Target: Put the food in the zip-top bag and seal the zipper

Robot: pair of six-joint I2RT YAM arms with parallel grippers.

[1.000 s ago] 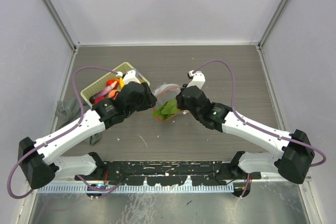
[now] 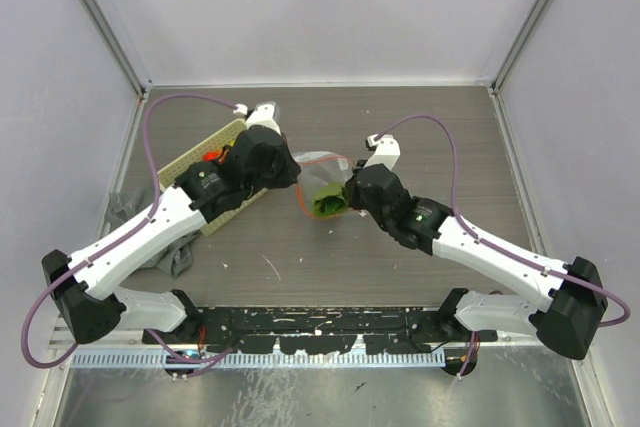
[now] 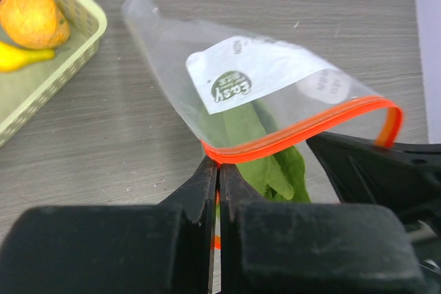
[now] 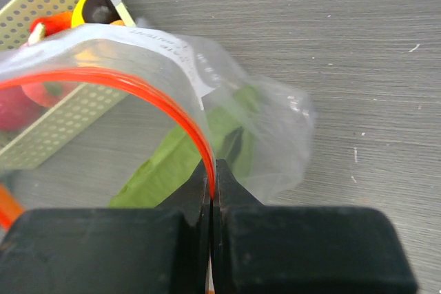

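Observation:
Between the two arms hangs the clear zip top bag [image 2: 312, 169], its orange-rimmed mouth open. Green leafy food [image 2: 329, 201] is inside, and a white label shows on the bag in the left wrist view. My left gripper is shut on the bag's orange rim, at one side of the mouth. On the opposite side my right gripper pinches the rim between its closed fingers. Green food [image 4: 180, 149] lies behind the rim in the right wrist view. From above, both sets of fingertips are mostly hidden by the arms.
A pale perforated basket [image 2: 205, 152] of colourful toy food stands at the left, partly covered by my left arm. Grey cloth [image 2: 172, 259] lies at the table's left side. The right and back of the table are clear.
My left gripper moved slightly right and up. The right gripper shifted slightly right, and the bag's mouth looks wider, with the food deeper inside.

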